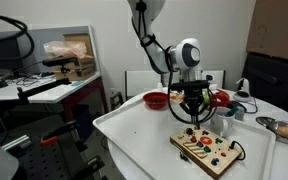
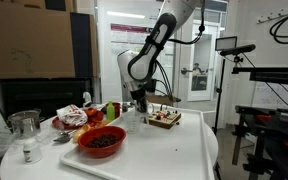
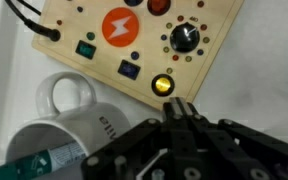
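A light wooden board [image 1: 206, 150] with coloured buttons and knobs lies flat on the white table. In the wrist view its red disc with a lightning mark [image 3: 120, 27], black round knob [image 3: 185, 38] and yellow button in a black ring [image 3: 163, 84] are visible. My gripper is shut, its dark fingertips close to the board's edge by the yellow button, with nothing visible between them. In the first exterior view, the gripper [image 1: 192, 122] is over the board's far left corner. Whether it touches the board I cannot tell.
Beside the board is a white mug [image 3: 84, 125] with a green-labelled item [image 3: 44, 160] in it. A red bowl [image 2: 102, 141] stands on the tray, with other bowls and bottles behind. A black cable [image 3: 34, 22] runs from the board. The table's left side is clear.
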